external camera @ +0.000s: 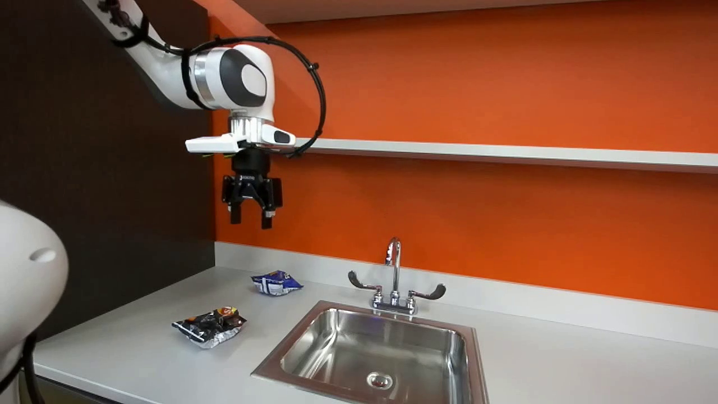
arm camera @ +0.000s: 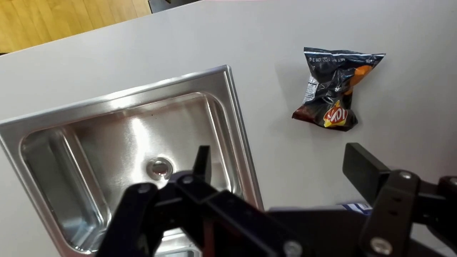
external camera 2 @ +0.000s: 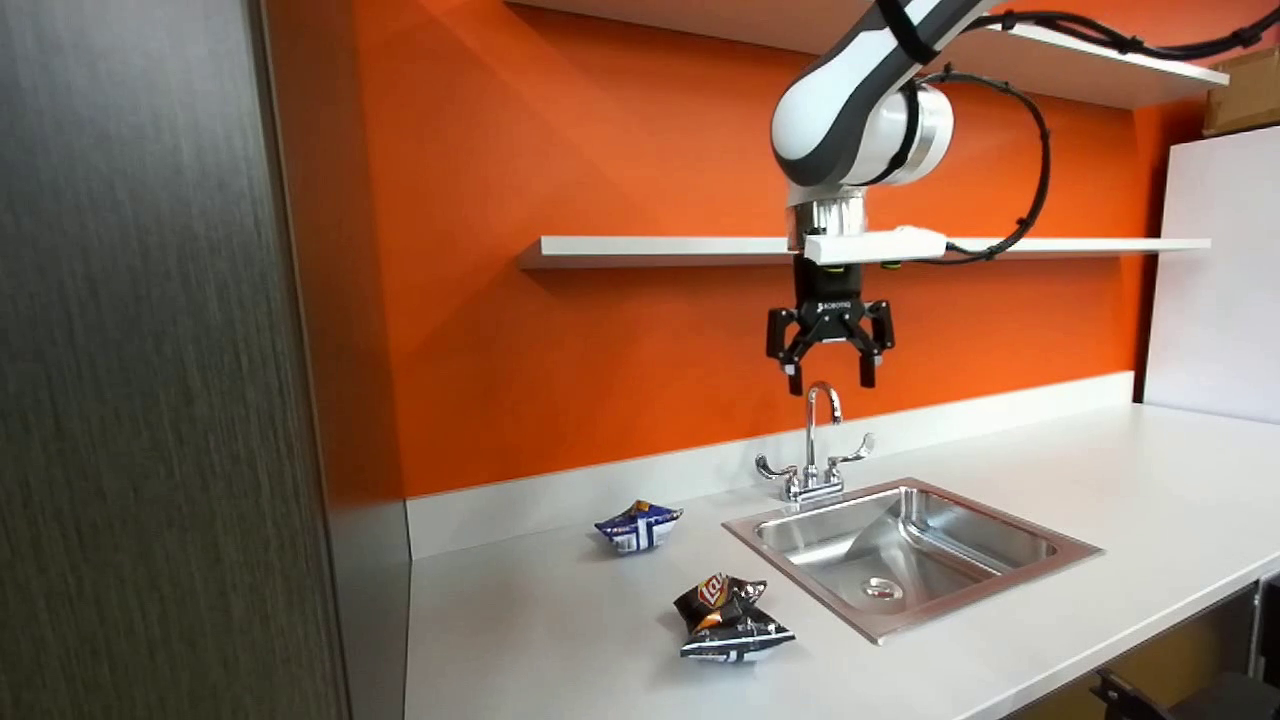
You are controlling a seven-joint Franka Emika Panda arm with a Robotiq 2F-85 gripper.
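Observation:
With its fingers spread and nothing between them, my open gripper point(external camera: 251, 221) hangs well above the counter, pointing down. A black chip bag point(external camera: 211, 326) with a red and yellow logo lies on the counter left of the sink. Behind it, closer to the back wall, rests a blue chip bag point(external camera 2: 639, 527). From the wrist, the black bag point(arm camera: 333, 92) shows whole, beyond the fingertips. Only a strip of the blue bag point(arm camera: 358, 207) appears there, the rest covered by the gripper.
A steel sink point(external camera: 290, 341) is set into the counter, with a curved faucet point(external camera: 395, 269) and two lever handles behind it. A white shelf point(external camera: 505, 152) runs along the orange wall. A dark panel point(external camera: 114, 168) closes off the left side. Bare counter surrounds both bags.

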